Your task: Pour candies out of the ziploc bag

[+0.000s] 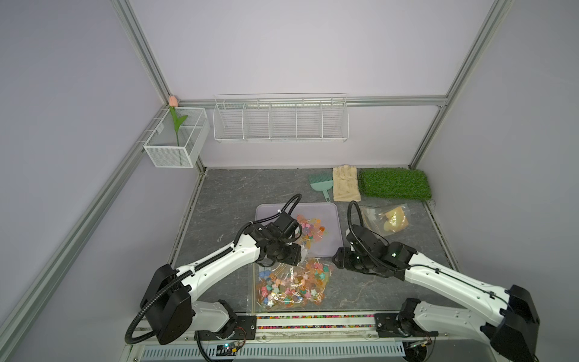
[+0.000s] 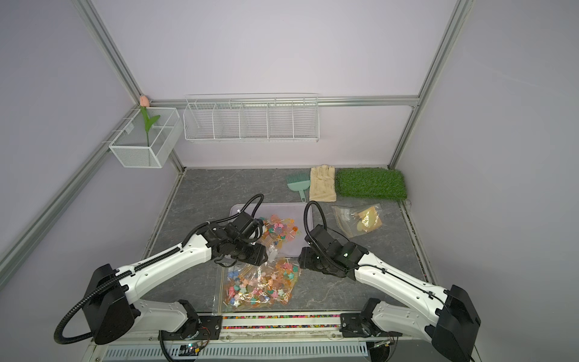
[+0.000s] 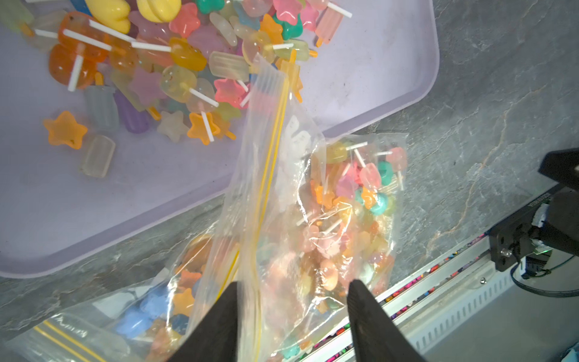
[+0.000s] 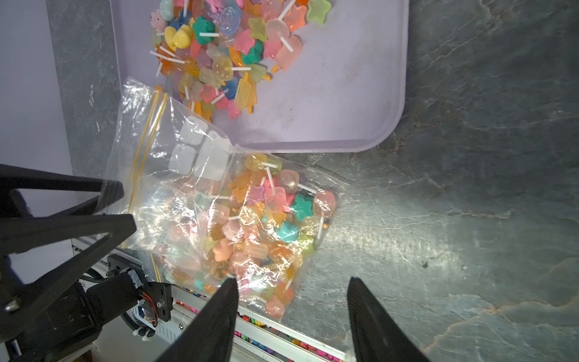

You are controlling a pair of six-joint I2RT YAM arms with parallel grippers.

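Observation:
A clear ziploc bag full of candies lies in front of the lilac tray, its yellow-striped zip edge raised on the left side. My left gripper is partly open over the bag's mouth. One of its fingers overlaps the raised zip edge in the left wrist view; I cannot tell how the plastic lies between the tips. To the bag's right, above the grey table, my right gripper is open with empty space between its fingers. Loose candies are heaped in the tray.
Beyond the tray lie a green dustpan, a glove and a grass mat. Another clear bag with yellowish contents sits behind the right arm. The tabletop right of the candy bag is bare.

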